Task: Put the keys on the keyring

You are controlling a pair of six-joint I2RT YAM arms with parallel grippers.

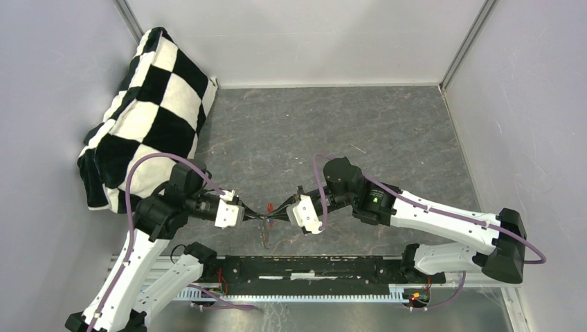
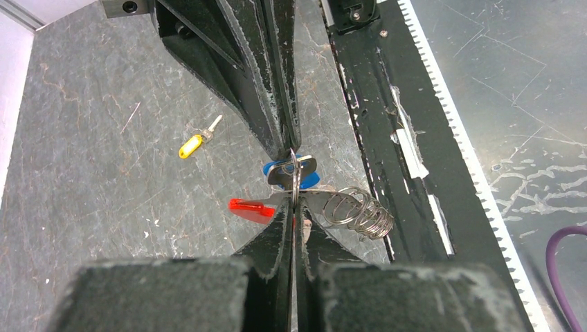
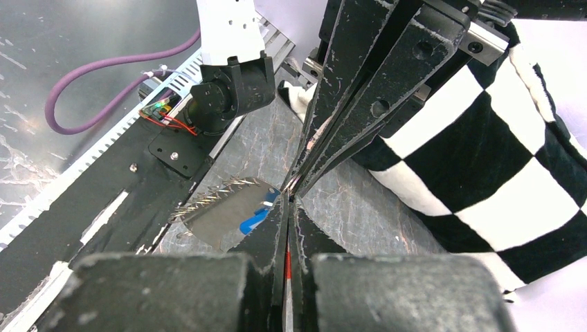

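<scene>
In the top view, my left gripper (image 1: 260,216) and right gripper (image 1: 271,214) meet tip to tip above the table. A thin metal keyring (image 2: 296,173), edge-on in the left wrist view, runs between my left gripper's shut fingers. Its upper end meets the shut tips of my right gripper; whether these pinch it is hidden. Around the ring are a blue key (image 2: 309,180) and a red-handled key (image 2: 250,209). A wire coil sits to their right; a flat metal plate (image 3: 234,211) shows in the right wrist view.
A yellow key (image 2: 192,145) lies apart on the grey table. The checkered cushion (image 1: 152,111) fills the left side, and a black rail (image 1: 311,274) runs along the front. The table's middle and right (image 1: 387,131) are free.
</scene>
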